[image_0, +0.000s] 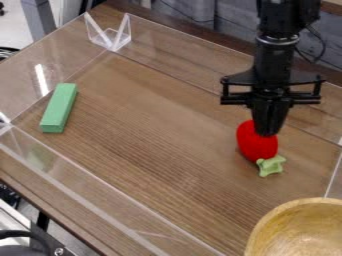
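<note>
My black gripper (271, 115) hangs at the upper right, shut, just above a red object with a green leafy end, like a strawberry (257, 142), on the wooden table. Whether it touches the red object cannot be told. Nothing shows held between its fingers.
A green block (59, 107) lies at the left. A clear V-shaped stand (110, 30) stands at the back left. A tan bowl (297, 232) is at the bottom right. The middle of the table (147, 140) is clear.
</note>
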